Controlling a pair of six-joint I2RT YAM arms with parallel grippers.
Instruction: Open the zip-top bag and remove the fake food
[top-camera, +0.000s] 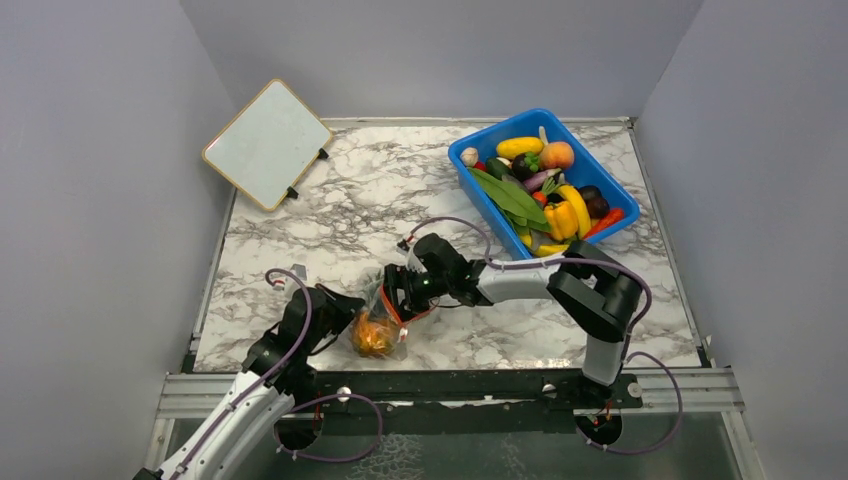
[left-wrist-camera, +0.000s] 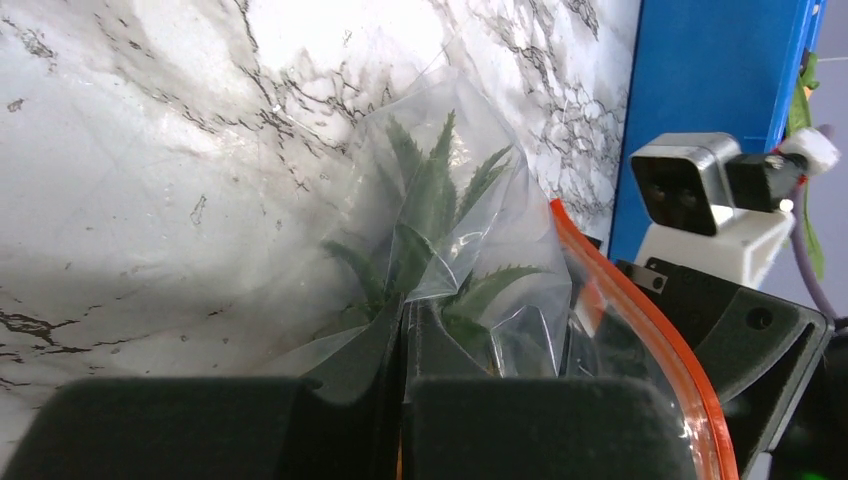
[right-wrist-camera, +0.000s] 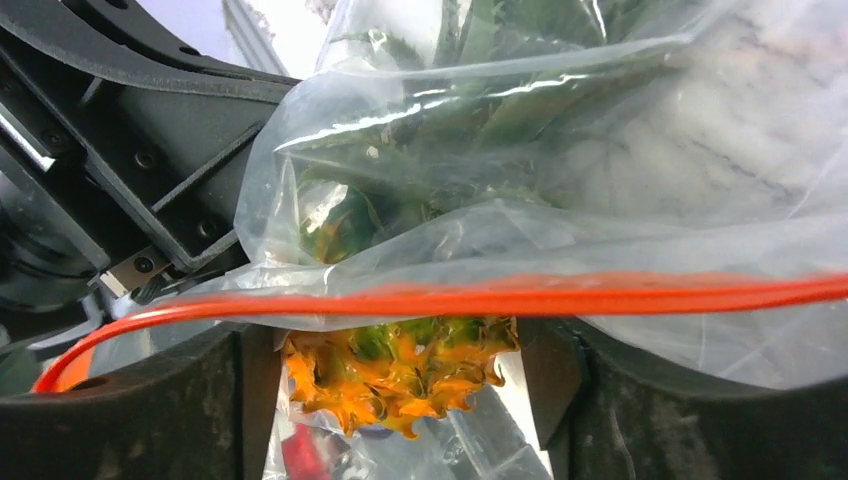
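Note:
A clear zip bag (left-wrist-camera: 465, 250) with an orange edge (right-wrist-camera: 470, 302) lies at the front of the table, a fake pineapple (right-wrist-camera: 400, 370) with green leaves (left-wrist-camera: 430, 195) inside. At the bag's left side, my left gripper is shut; film meets its fingertips, though whether any is pinched is unclear. On the other side is my right gripper, part open at the orange-edged mouth. Orange pineapple skin shows in the gap between its fingers. Film hides part of the fingertips, so contact with the fruit cannot be told.
A blue bin (top-camera: 487, 208) of fake fruit and vegetables stands at the back right, behind the right arm. At the back left lies a small whiteboard (top-camera: 267, 145). Marble tabletop (top-camera: 390, 170) between them is bare.

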